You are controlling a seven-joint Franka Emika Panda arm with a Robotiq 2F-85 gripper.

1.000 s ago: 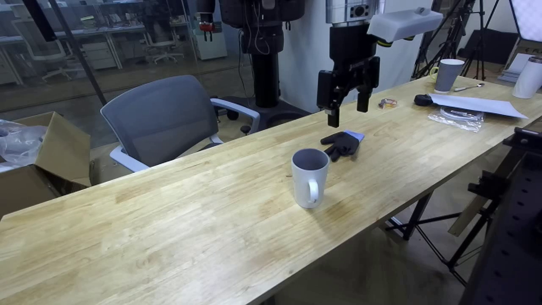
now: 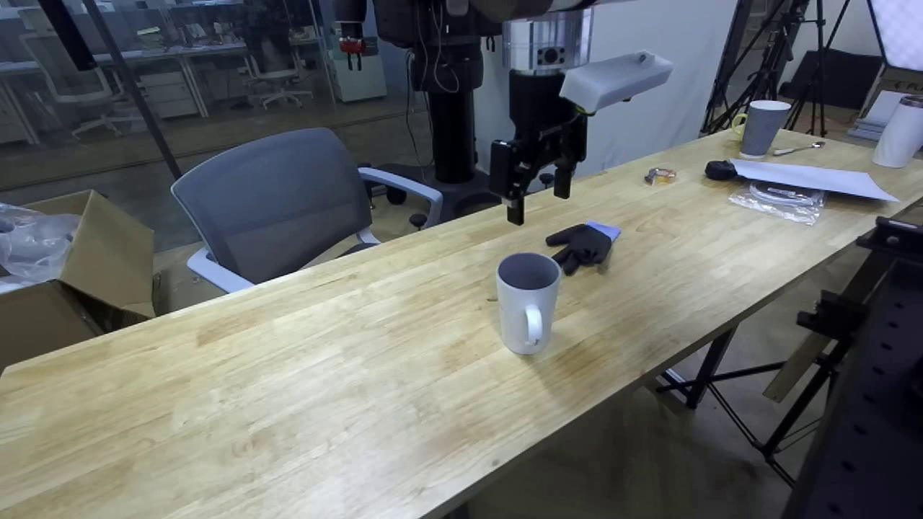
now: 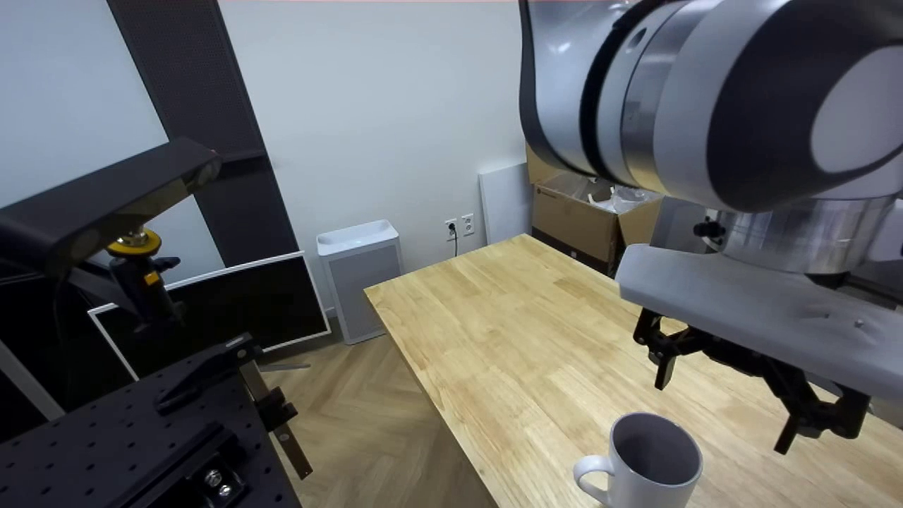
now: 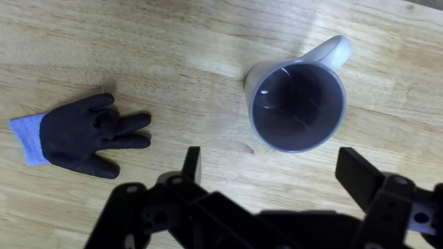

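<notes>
A white mug [image 2: 512, 316] with a grey inside stands upright on the wooden table, empty as far as I can see. Its handle [image 4: 338, 52] points up and right in the wrist view, toward the table's front edge. Above the table hangs my gripper [image 2: 540, 200], its fingers wide apart and nothing between them. In the wrist view the mug [image 4: 254, 85] lies ahead of the gap between my fingertips, apart from both. A black glove with a blue cuff [image 4: 70, 135] lies flat to the left there, also untouched.
At the table's far right end are a grey cup [image 2: 764, 130], a spoon [image 2: 797, 148], a paper sheet [image 2: 813, 179], a clear plastic bag [image 2: 783, 200] and a tape roll [image 2: 660, 176]. An office chair [image 2: 277, 203] stands behind the table. The table's left half [image 2: 259, 389] is clear.
My gripper has moved left in exterior view 1, from beyond the glove toward the mug's side, still open. The mug and glove have not moved.
</notes>
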